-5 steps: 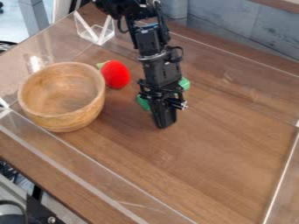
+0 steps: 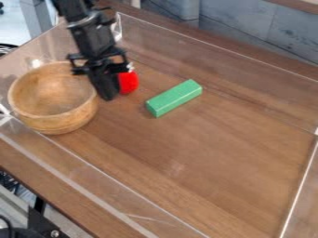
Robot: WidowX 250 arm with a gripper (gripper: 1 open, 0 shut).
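Observation:
My gripper is over the right rim of a wooden bowl at the left, close to a red object that it partly covers. The fingers look closed, with nothing visible between them, though they are blurred. A green block lies on the table to the right of the red object.
The wooden tabletop is clear across the right and front. A low wall runs along the back right, and the table's edge is at the lower left.
My gripper has swung left and up from over the green block to beside the bowl and red object, uncovering the green block.

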